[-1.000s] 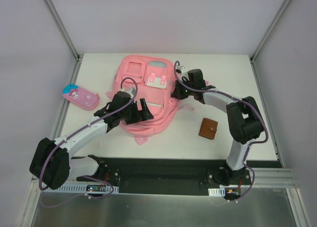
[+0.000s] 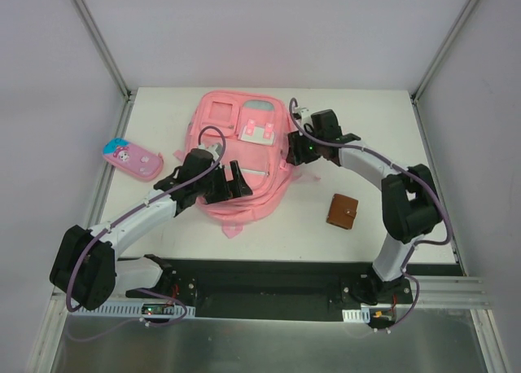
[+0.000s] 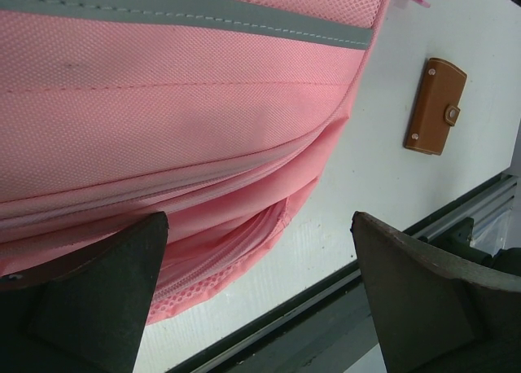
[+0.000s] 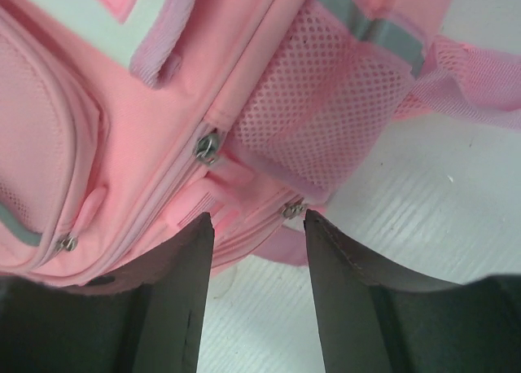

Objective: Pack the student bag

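Note:
A pink backpack (image 2: 260, 157) lies flat in the middle of the white table, its zipped compartments along the lower edge. My left gripper stands open over the bag's lower left part, beside folded zip edges. My right gripper is open above the bag's right side, close to the metal zipper sliders (image 4: 207, 147) and a mesh side pocket (image 4: 326, 96), with nothing between its fingers. A pink pencil case (image 2: 133, 159) with a blue end lies at the left. A brown wallet (image 2: 342, 212) lies right of the bag, also seen in the left wrist view (image 3: 431, 104).
The table (image 2: 383, 112) is clear at the upper right and around the wallet. Its front edge borders a dark rail below. Pink straps stick out from the bag's sides onto the table.
The right arm has shifted slightly, its gripper staying by the bag's right edge after a small move to the right. The left arm and bag look unchanged.

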